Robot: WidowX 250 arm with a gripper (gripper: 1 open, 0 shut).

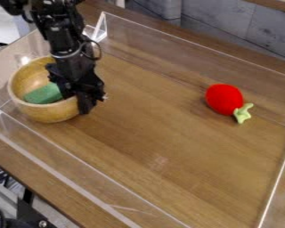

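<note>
A wooden bowl (32, 102) with a green object (44, 93) in it sits at the left of the table. My black gripper (76, 98) reaches down from the top left into the bowl's right side; its fingers are at the rim and partly hard to make out, apparently shut on the bowl's rim. A red toy with a pale green top (224, 98) lies on the right half of the table.
The wooden table (169, 156) is clear in the middle and front. Clear barriers or edges run along the left and right sides, and a grey wooden wall stands at the back right.
</note>
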